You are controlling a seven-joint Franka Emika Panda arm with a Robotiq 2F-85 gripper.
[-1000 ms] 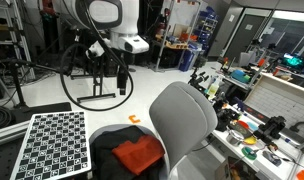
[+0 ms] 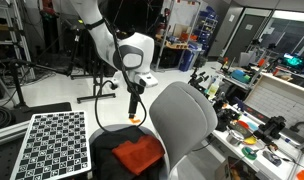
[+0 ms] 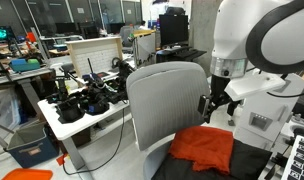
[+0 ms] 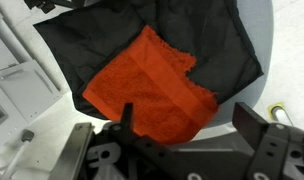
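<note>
A red cloth [image 4: 157, 85] lies over a black cloth [image 4: 97, 45] on the seat of a grey office chair [image 3: 167, 98]. In exterior view 1 the red cloth [image 2: 139, 154] shows on the seat, in front of the backrest [image 2: 183, 115]. My gripper [image 2: 133, 112] hangs in the air above the seat. In the wrist view its black fingers [image 4: 110, 150] stand wide apart at the lower edge, with nothing between them. The red cloth is below and ahead of them, not touched. One corner of the black cloth reaches over the seat's edge.
A black-and-white checkered board [image 2: 52, 143] stands at the left. The chair's tall backrest rises close beside the seat. Cluttered benches [image 2: 272, 100] fill the right side, and an orange bin [image 3: 30, 150] is on the floor. Air above the seat is free.
The arm has swung right and lowered, bringing my gripper from the left to above the chair seat. Both cloths and the chair stay where they were.
</note>
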